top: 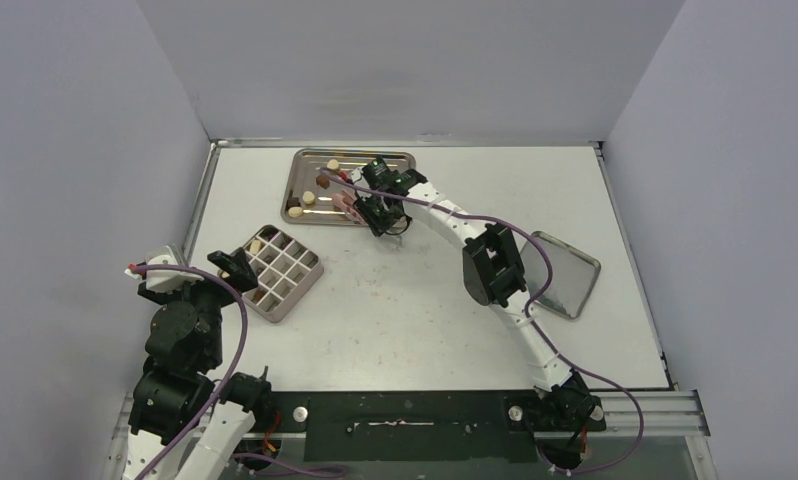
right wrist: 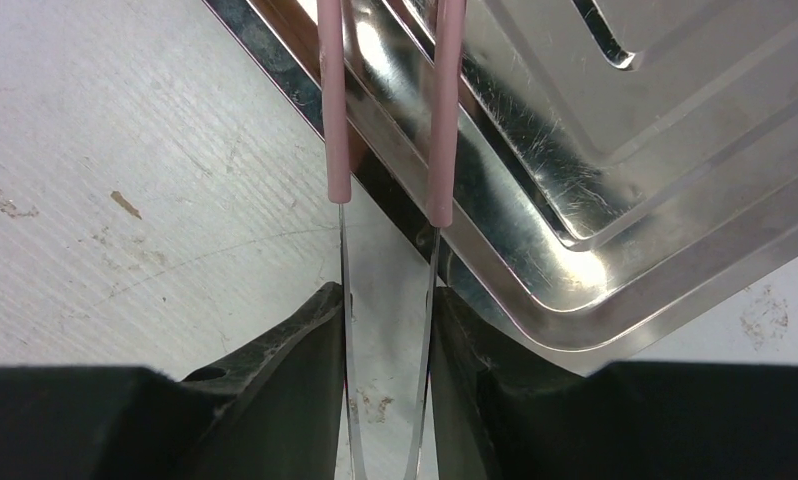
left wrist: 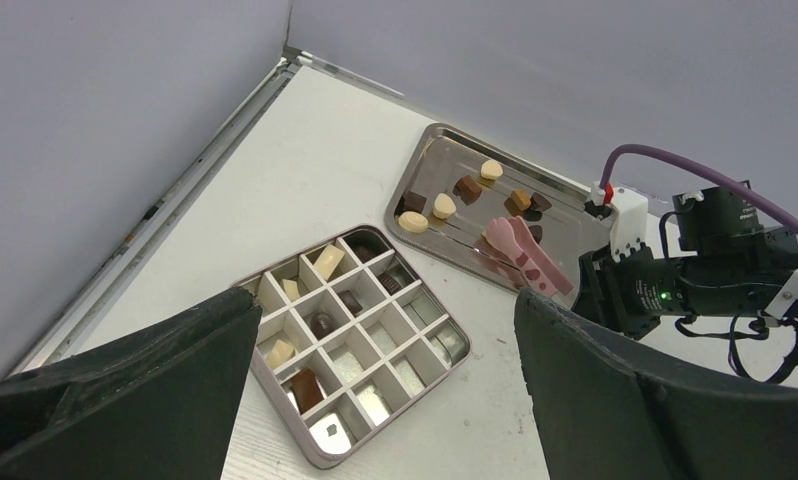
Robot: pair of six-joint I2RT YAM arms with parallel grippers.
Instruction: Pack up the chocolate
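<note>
A metal tray (left wrist: 435, 150) at the back holds several chocolates, pale, brown and dark, such as a brown piece (left wrist: 469, 188). A gridded box (top: 305, 288) to its lower left has chocolates in some compartments. My right gripper, holding pink-tipped tongs, is part open over the tray's edge; in the right wrist view no piece shows between the visible tong arms, and the tips run out of frame. My left gripper is open above the table near the gridded box, with nothing held.
An empty grey tray (top: 568, 280) lies at the right of the table. Walls enclose the back and sides. The middle and front of the white table are clear.
</note>
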